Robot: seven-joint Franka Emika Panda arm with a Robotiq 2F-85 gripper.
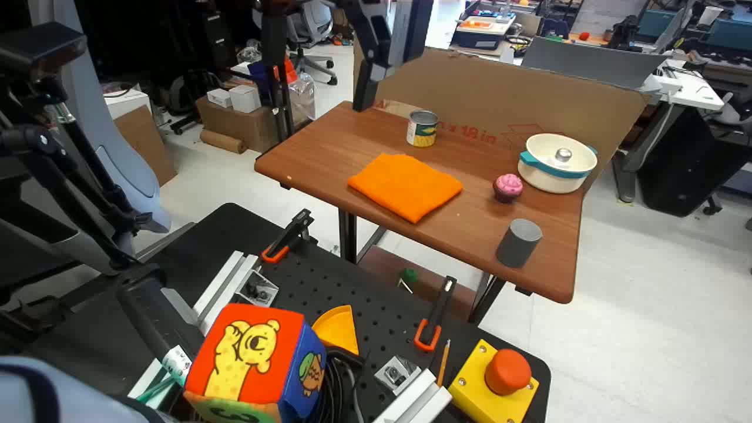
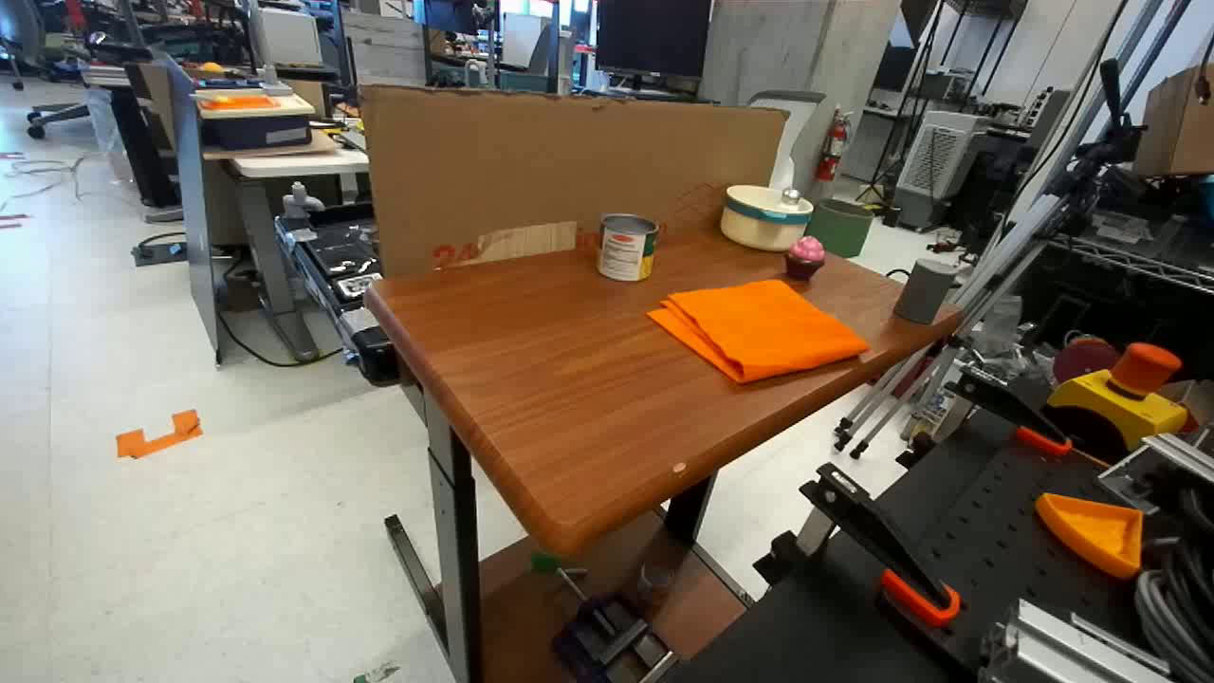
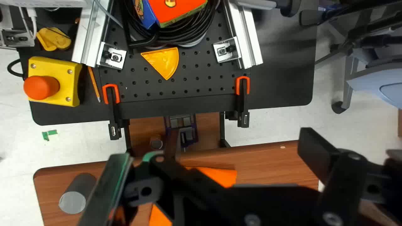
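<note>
My gripper stands open in the wrist view, its two black fingers wide apart and nothing held between them. Its body hides much of the folded orange cloth [image 3: 220, 176] below. In the first exterior view, only part of the arm shows at the top edge, above the table's far left. The orange cloth [image 1: 406, 185] lies flat near the middle of the brown table [image 1: 321, 158]. Behind it is an open-topped can [image 1: 422, 130]. A pink-topped cupcake [image 1: 507, 187] sits between the cloth and a lidded cream pot [image 1: 557, 163]. The grey cylinder [image 1: 519, 243] stands upright near the front right.
A cardboard sheet [image 2: 546, 159] walls off the table's back. Across a gap, the black pegboard bench [image 1: 380, 317] carries clamps, a soft picture cube [image 1: 247, 352], cables and a yellow box with a red button [image 1: 507, 371]. The table's left part is bare.
</note>
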